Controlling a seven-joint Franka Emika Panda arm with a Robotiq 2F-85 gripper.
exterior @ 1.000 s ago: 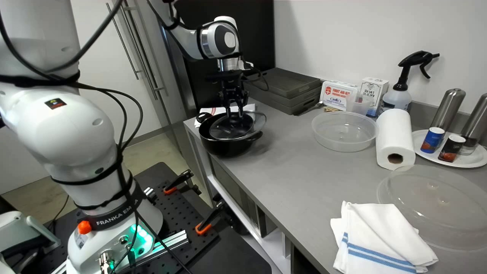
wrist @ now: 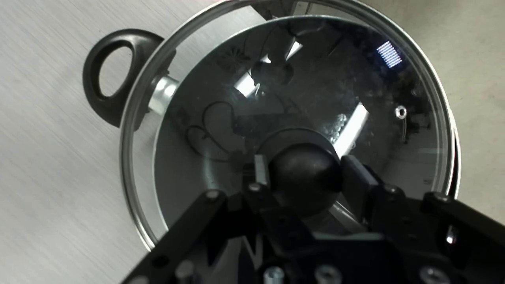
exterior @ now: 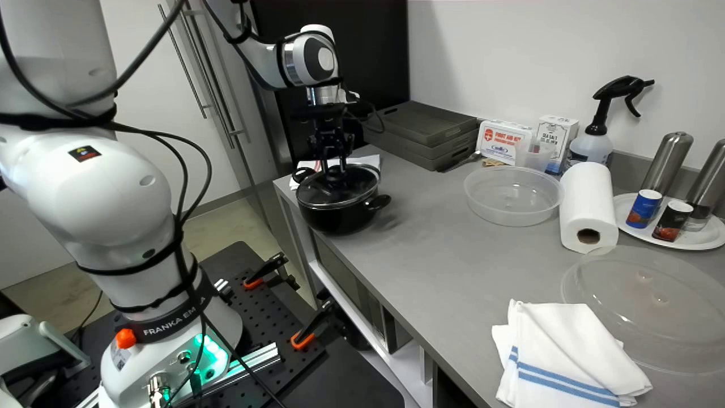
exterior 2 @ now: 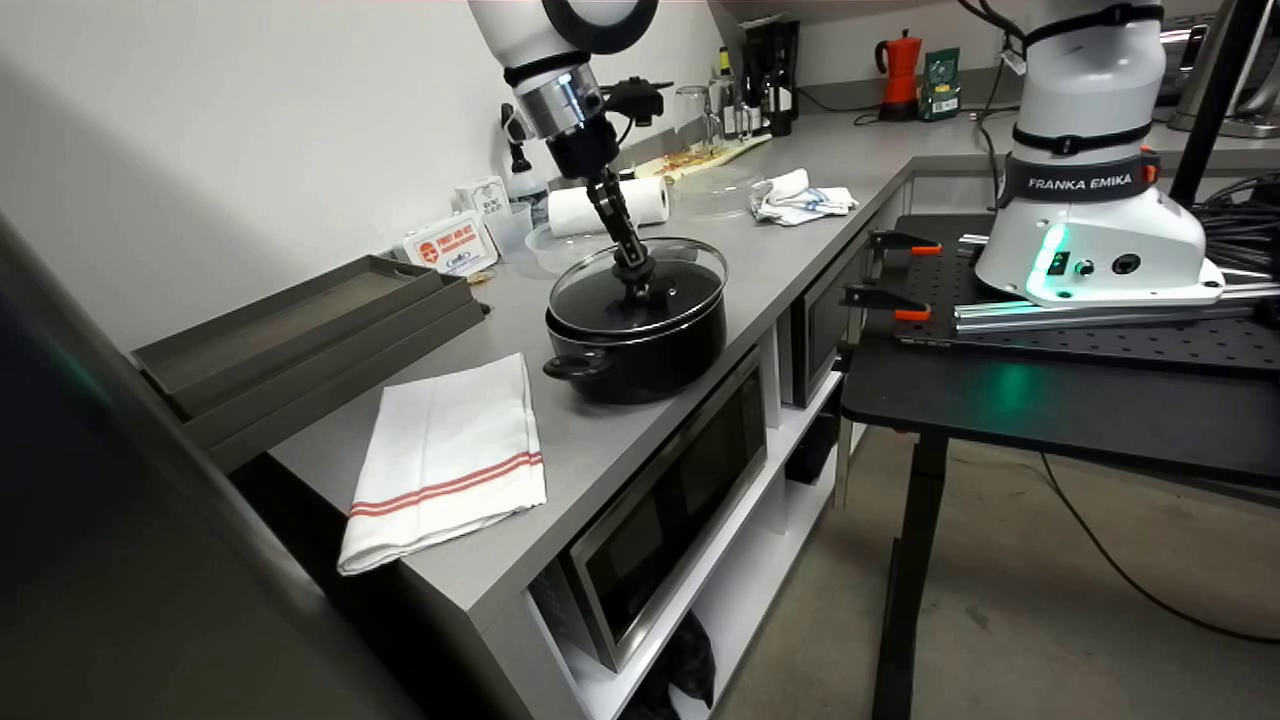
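Note:
A black pot (exterior 2: 643,366) with side handles stands near the counter's front edge, at its far end in exterior view 1. Over its opening lies a round glass lid (wrist: 227,71) with a metal rim. My gripper is shut on the lid's black knob (wrist: 305,177), one finger on either side of it. In the wrist view the lid sits off-centre over the pot, and one pot handle (wrist: 113,78) sticks out beyond the rim. Whether the lid rests fully on the pot's rim cannot be told.
A red-striped towel (exterior 2: 450,456) lies beside the pot, with stacked grey trays (exterior: 425,132) behind. Further along stand a clear plastic bowl (exterior: 513,197), a paper towel roll (exterior: 588,204) and a blue-striped cloth (exterior: 564,353). The counter's middle is free.
My gripper has carried the lid left in exterior view 1, towards the fridge side. The lid hung over the pot's right side before and now covers most of its opening.

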